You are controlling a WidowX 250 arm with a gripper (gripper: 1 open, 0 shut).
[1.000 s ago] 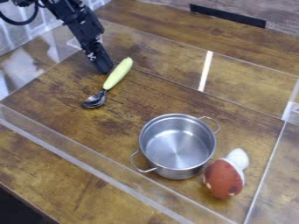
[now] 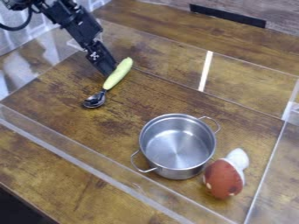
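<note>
A spoon with a pale yellow-green handle (image 2: 117, 74) lies on the wooden table, its metal bowl (image 2: 94, 100) toward the lower left. My dark gripper (image 2: 103, 67) comes in from the top left and is low, just left of the handle's upper part. Its fingertips are small and dark against the wood, and I see nothing clearly held between them.
A steel pot (image 2: 177, 144) with two handles stands at the lower middle. A red and white mushroom-like object (image 2: 225, 178) lies to its right. Clear plastic panels edge the work area. The middle of the table is free.
My gripper and arm have shifted slightly down, closer beside the spoon's handle. The spoon, pot and red object look unmoved.
</note>
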